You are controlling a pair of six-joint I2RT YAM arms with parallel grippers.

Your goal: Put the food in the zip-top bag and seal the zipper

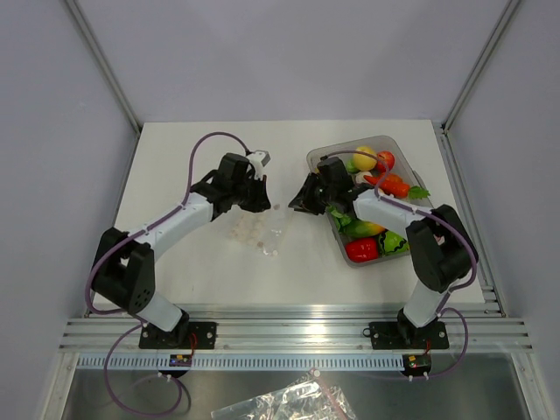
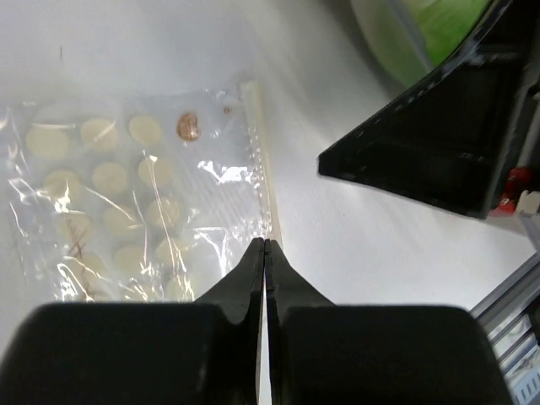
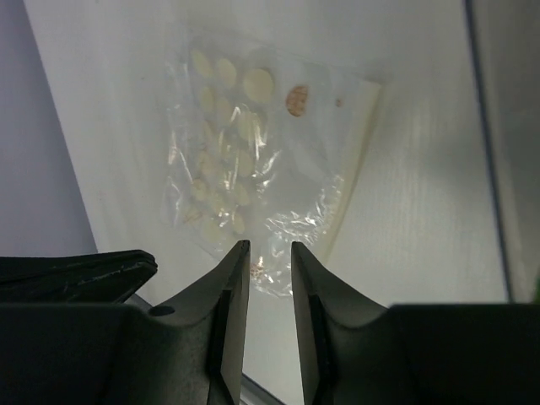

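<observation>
A clear zip bag (image 1: 262,232) marked with pale discs lies flat on the white table below the two grippers. In the left wrist view the bag (image 2: 126,194) has its zip edge (image 2: 263,160) on the right, running down behind my left gripper. That gripper is shut; nothing shows between its fingertips. My right gripper stands part open above the bag (image 3: 253,152), with a clear gap between its fingers. A grey basket (image 1: 374,261) at the right holds the toy food, including a red pepper (image 1: 361,250) and a yellow fruit (image 1: 364,157).
A second clear bag (image 1: 293,404) lies low in front of the table's metal rail (image 1: 289,319). The right forearm reaches across the basket. Both grippers are close together near the table's middle. The table's left and front areas are clear.
</observation>
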